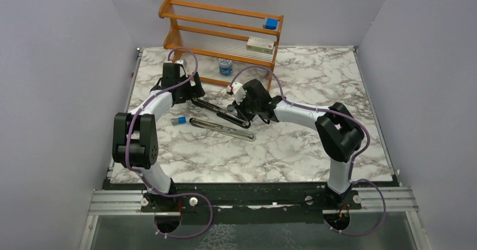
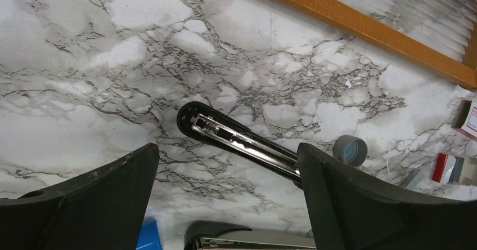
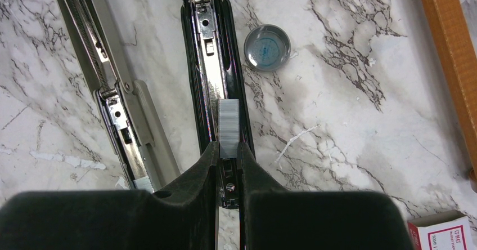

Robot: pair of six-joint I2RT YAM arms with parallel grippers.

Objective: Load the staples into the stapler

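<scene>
An opened black stapler (image 1: pixel 212 108) lies stretched out on the marble table; its metal channel (image 3: pixel 215 84) shows in the right wrist view. Over that channel my right gripper is shut on a grey strip of staples (image 3: pixel 229 123), which projects beyond the fingertips. Whether the strip touches the channel I cannot tell. My left gripper is part open above the stapler's far left end (image 2: pixel 194 117), with nothing between its fingers. A second opened stapler, grey (image 1: pixel 222 129), lies in front of the black one, with some staples (image 3: pixel 143 183) in its channel.
A small round container (image 3: pixel 267 48) stands close beside the black stapler. A blue-and-grey object (image 1: pixel 179 120) lies at the left. Behind is a wooden rack (image 1: pixel 225 26), and a red-and-white staple box (image 3: pixel 444 233) sits near it. Table at right is clear.
</scene>
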